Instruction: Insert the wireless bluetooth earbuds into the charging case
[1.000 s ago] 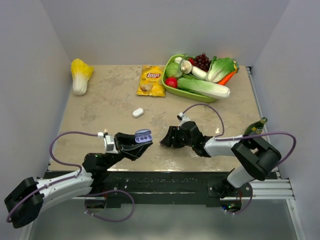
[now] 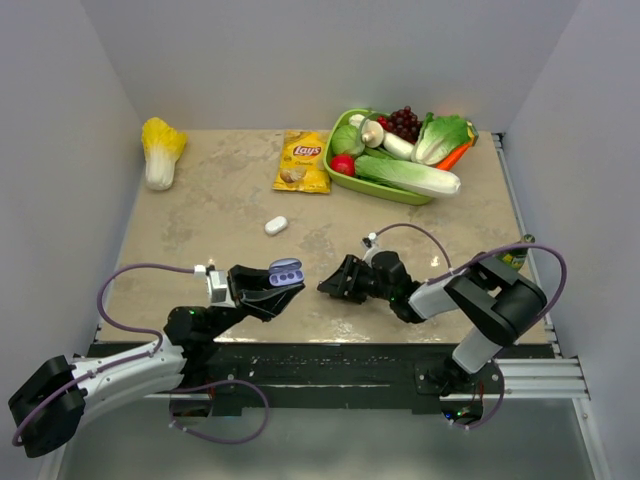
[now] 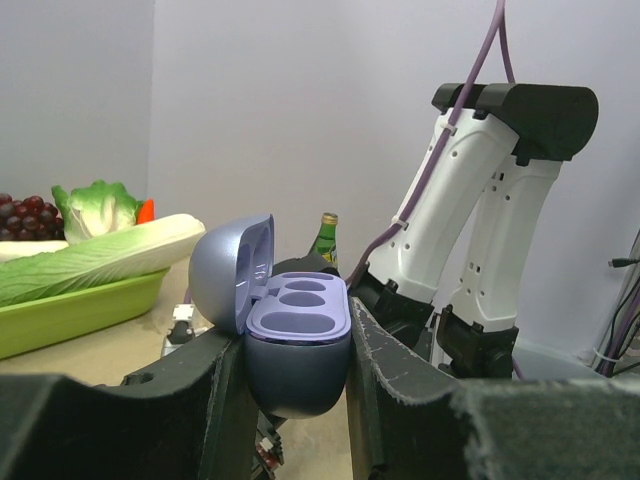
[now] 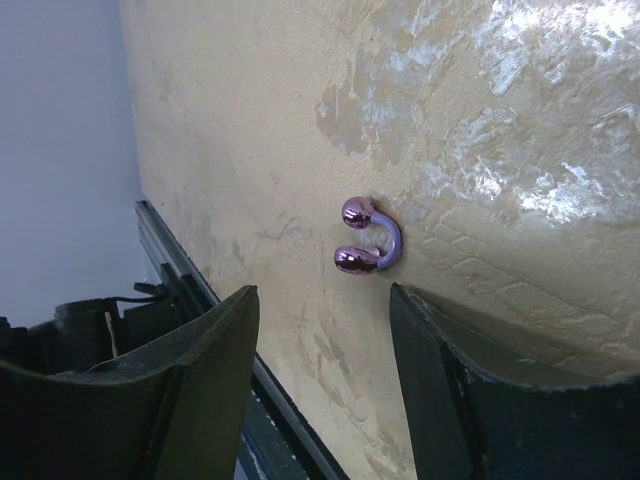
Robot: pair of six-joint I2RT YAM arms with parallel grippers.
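My left gripper is shut on the lilac charging case [image 3: 298,370], its lid flipped up and slots visible; in the top view the case [image 2: 285,276] is held above the table's front-centre. My right gripper stands part open, low over the table to the right of the case. Just beyond its fingers, in the right wrist view, a shiny purple U-shaped earbud [image 4: 357,258] lies on the table, not between them.
A green basket [image 2: 334,176] of vegetables, a chips bag [image 2: 301,160] and a yellow cabbage [image 2: 163,152] stand at the back. A small white oval object [image 2: 276,225] lies mid-table. A bottle [image 2: 515,254] is at the right edge.
My right arm's elbow has swung to the left and slightly away from the front edge, its gripper staying low near the table. My left gripper and the case have not visibly moved.
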